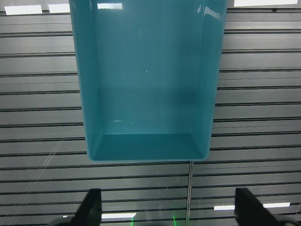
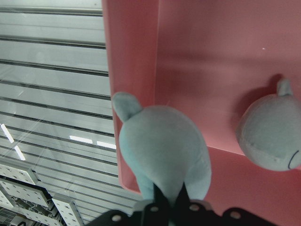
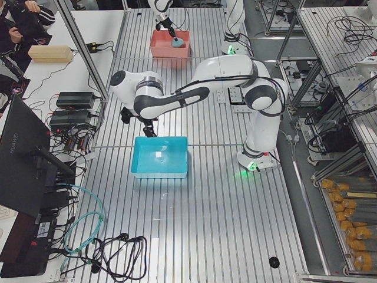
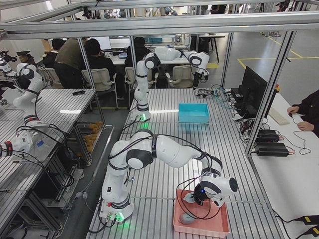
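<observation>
A pink box [image 4: 222, 224] holds two pale blue-grey plush toys. In the right wrist view my right gripper is shut on one toy [image 2: 162, 141], raised at the box's side wall; the other toy [image 2: 270, 134] lies to its right in the box. My left gripper is open and empty, above the slatted table beside an empty cyan box [image 1: 146, 70], which also shows in the left camera view [image 3: 159, 174].
Coiled black cables [image 3: 121, 256] lie at the near left of the table. A monitor [image 3: 23, 153] and power units line the left side. The table's middle is mostly clear.
</observation>
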